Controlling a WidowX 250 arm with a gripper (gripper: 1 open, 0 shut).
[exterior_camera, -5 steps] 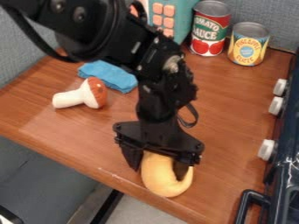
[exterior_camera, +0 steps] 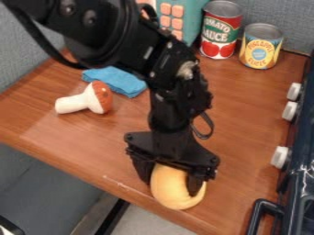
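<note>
My black gripper [exterior_camera: 173,170] is down at the front of the wooden table, over a pale yellow-orange curved object [exterior_camera: 174,193]. Its fingers reach around the top of that object, which partly hides under the gripper body. The frame does not show clearly whether the fingers are closed on it.
A white and orange bottle-like item [exterior_camera: 77,102] and a blue cloth [exterior_camera: 119,80] lie at the left. A tomato sauce can [exterior_camera: 219,33] and a yellow-label can [exterior_camera: 260,50] stand at the back. A dark appliance [exterior_camera: 295,165] with white knobs lines the right edge.
The gripper has shifted very slightly right, and the yellow object under it appears to have moved slightly with it.
</note>
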